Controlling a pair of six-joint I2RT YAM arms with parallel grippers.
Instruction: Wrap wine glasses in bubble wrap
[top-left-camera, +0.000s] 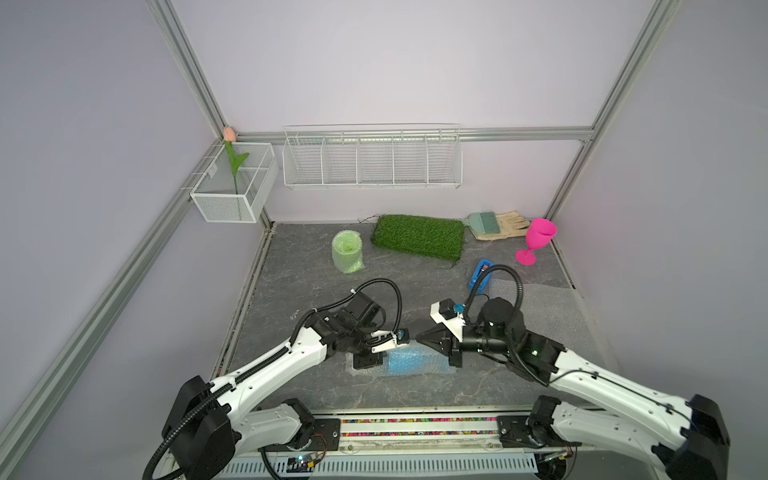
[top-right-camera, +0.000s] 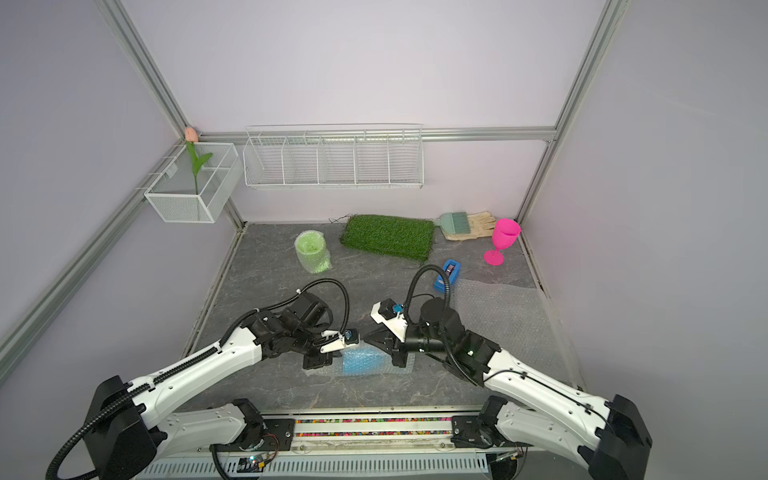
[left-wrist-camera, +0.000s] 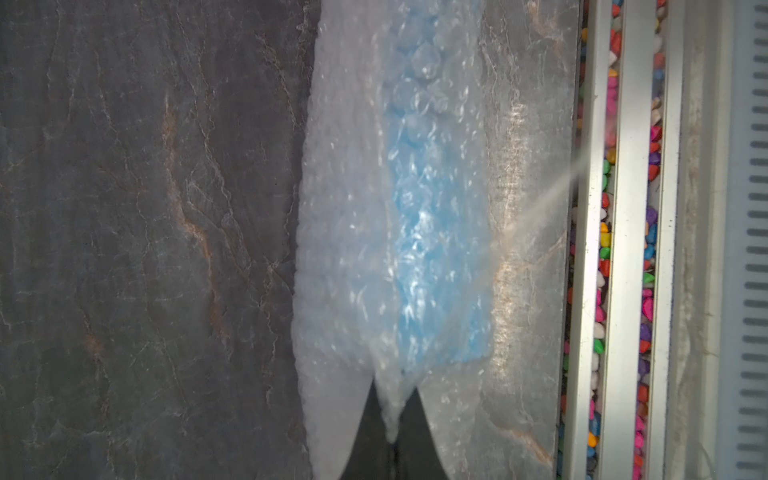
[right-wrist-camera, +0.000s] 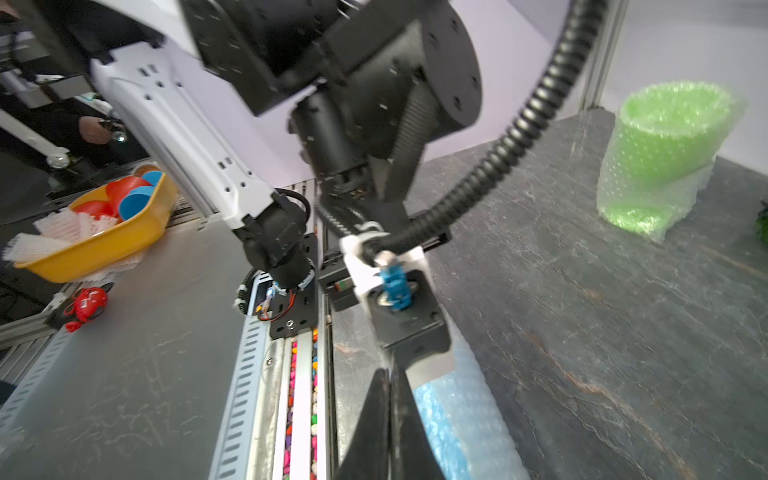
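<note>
A blue glass rolled in bubble wrap (left-wrist-camera: 424, 240) lies along the front of the worktop. My left gripper is shut at one end of it, with thin loose film over the fingertips; whether they pinch it is unclear. My right gripper (top-left-camera: 422, 336) is shut, hanging over the roll near my left gripper, nothing visible between its fingers. A green glass wrapped in bubble wrap (top-left-camera: 347, 251) stands at the back left. An unwrapped pink wine glass (top-left-camera: 541, 233) stands at the back right.
A bubble wrap sheet (top-right-camera: 504, 320) lies at the right. A blue tape dispenser (top-left-camera: 482, 272), grass mat (top-left-camera: 416, 236), dustpan (top-left-camera: 485, 224) and glove (top-left-camera: 508, 228) are behind. Wire baskets (top-left-camera: 372, 160) hang on the walls.
</note>
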